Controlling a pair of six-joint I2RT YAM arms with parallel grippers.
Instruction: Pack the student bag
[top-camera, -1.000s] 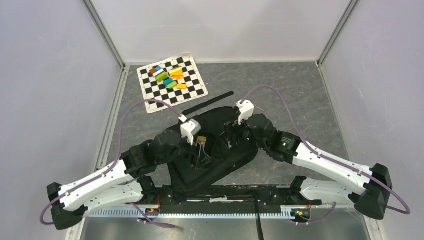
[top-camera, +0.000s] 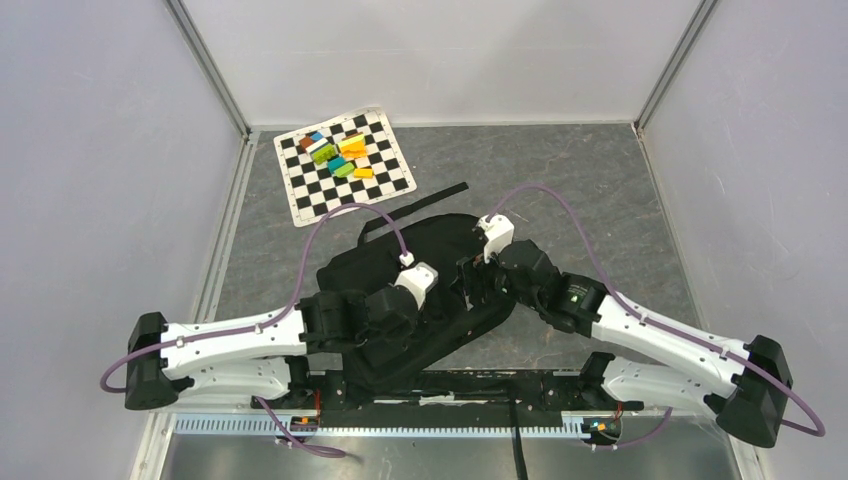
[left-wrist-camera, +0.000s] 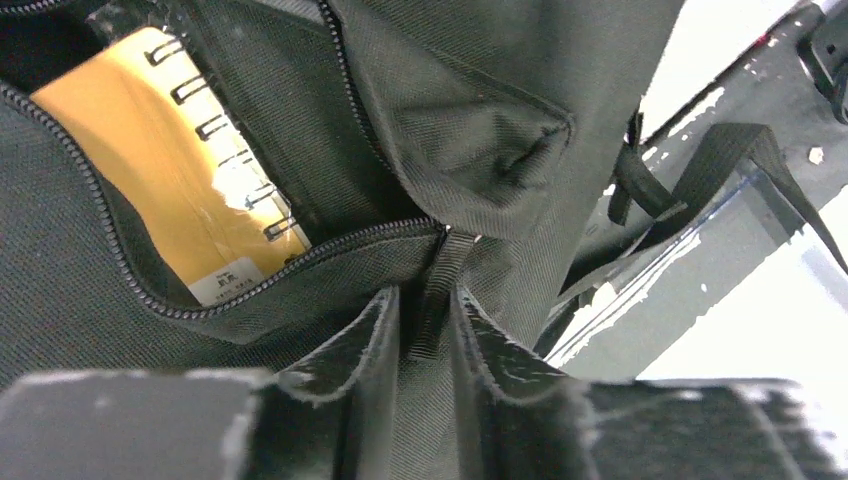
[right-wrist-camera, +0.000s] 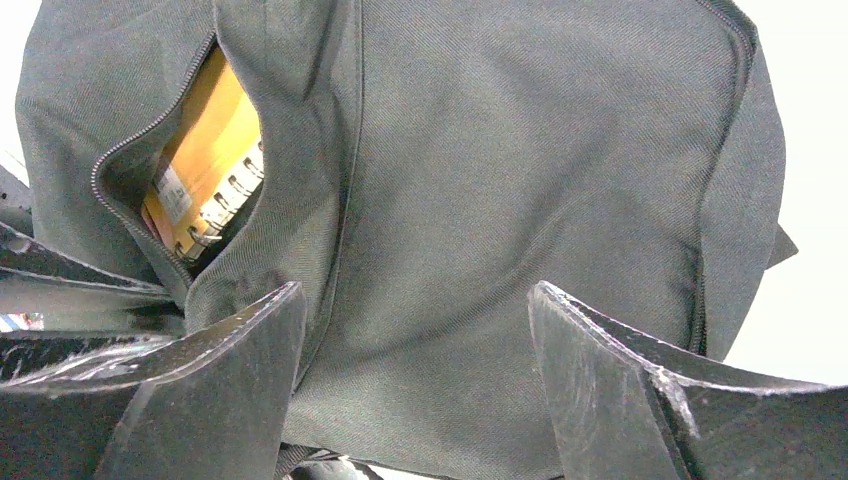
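Observation:
The black bag (top-camera: 352, 268) lies on the grey table beneath both arms. In the left wrist view, an orange spiral notebook (left-wrist-camera: 170, 170) sits inside its unzipped pocket. My left gripper is at a zipper pull tab (left-wrist-camera: 445, 268), fingertips close around its lower end, part open; whether they grip it is unclear. The right wrist view shows my right gripper open over flat bag fabric, with the notebook (right-wrist-camera: 212, 130) visible in the pocket beside it.
A checkered board (top-camera: 300, 205) with several coloured blocks stands at the back left. A strap (top-camera: 430, 200) extends behind the bag. Bare table (top-camera: 590, 190) is at the back right, with white walls around.
My left arm has moved right, covering the notebook in the top view. My right gripper has shifted slightly right and toward the front.

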